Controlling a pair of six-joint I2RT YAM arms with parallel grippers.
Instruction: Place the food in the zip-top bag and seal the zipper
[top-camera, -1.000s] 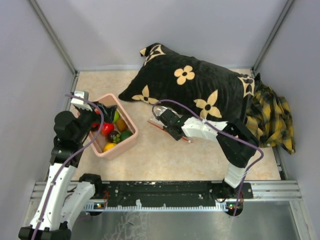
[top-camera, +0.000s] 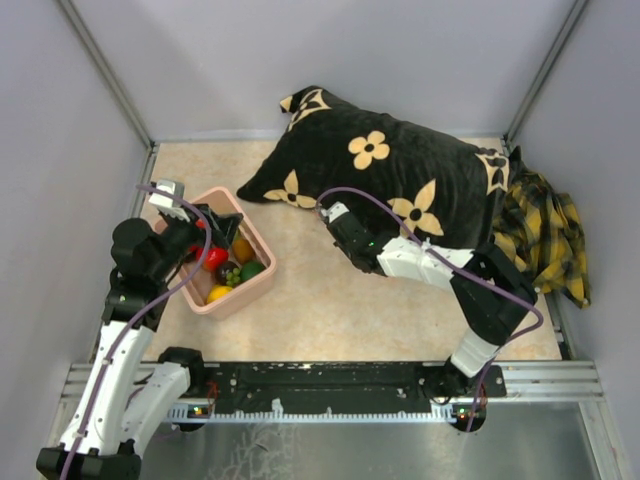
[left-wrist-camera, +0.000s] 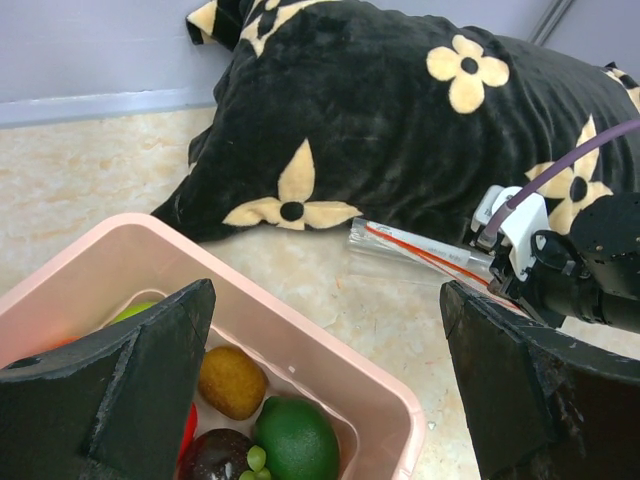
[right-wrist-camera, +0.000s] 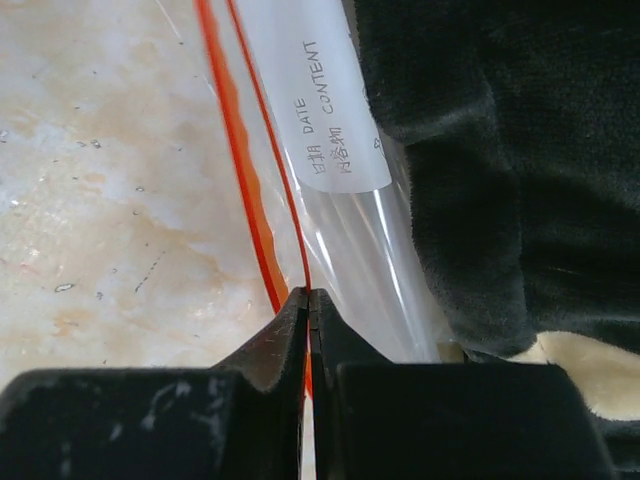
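A clear zip top bag (left-wrist-camera: 430, 247) with red zipper lines (right-wrist-camera: 250, 190) lies flat against the pillow's front edge. My right gripper is shut at the zipper; whether bag film is between its fingertips I cannot tell. My left gripper hangs open over a pink bin (top-camera: 258, 285) of toy food, including a red pepper (top-camera: 214, 258), a brown potato (left-wrist-camera: 232, 383), a green item (left-wrist-camera: 298, 440), a dark item with green stem (left-wrist-camera: 215, 460) and a yellow item (top-camera: 219, 293).
A black flowered pillow (top-camera: 370, 180) fills the back centre and right. A yellow plaid cloth (top-camera: 545, 240) is bunched at the far right. The counter (top-camera: 310, 320) is clear in front of the bag.
My right arm has shifted slightly right and toward the back; the red zipper line seen earlier in the top view is now mostly hidden there. The left arm is nearly still.
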